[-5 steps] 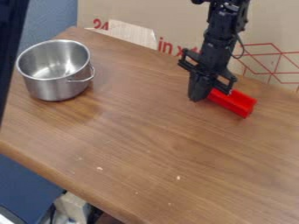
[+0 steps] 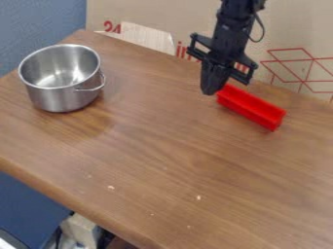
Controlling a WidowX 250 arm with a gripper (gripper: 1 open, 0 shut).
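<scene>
My black gripper (image 2: 208, 86) hangs at the upper middle of the camera view, shut, with nothing seen between its fingers. Just below and to its right, a red oblong block (image 2: 252, 108) lies on the wooden table, its left end close by the fingertips. A steel pot (image 2: 61, 92) stands at the left of the table.
The wooden table (image 2: 169, 180) is bare across its middle and front. Cardboard with red lines (image 2: 299, 63) and a white card (image 2: 136, 32) line the back. A blue surface lies past the table's left edge.
My gripper has risen and drawn slightly left, away from the red block, which now shows more fully and lies in about the same place.
</scene>
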